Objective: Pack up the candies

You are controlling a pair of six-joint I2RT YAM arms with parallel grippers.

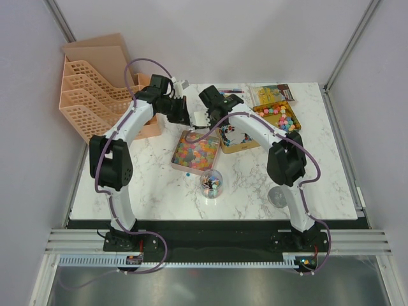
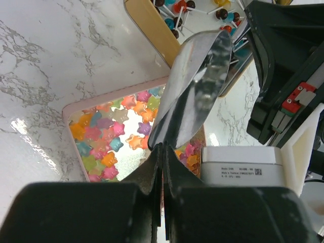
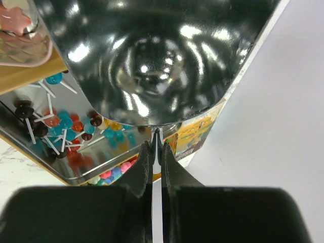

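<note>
A shiny metal scoop [image 2: 190, 88] hangs above the pink-rimmed tray [image 2: 71, 109] of star candies [image 2: 109, 159]. My right gripper is shut on the scoop's handle, and the bowl fills the upper part of the right wrist view. My left gripper is shut close to the scoop's lower tip; whether it touches is unclear, and nothing shows between its fingers. Behind and right of the tray is a tan box [image 1: 242, 147] of lollipops [image 3: 66, 124]. A clear jar [image 1: 211, 183] with candies inside stands in front of the tray.
A box [image 1: 294, 132] of coloured round candies and a colourful packet [image 1: 271, 94] lie at the back right. An orange rack [image 1: 95, 95] stands back left. A clear round lid [image 1: 277, 196] lies front right; a small blue piece [image 1: 187, 174] is by the tray.
</note>
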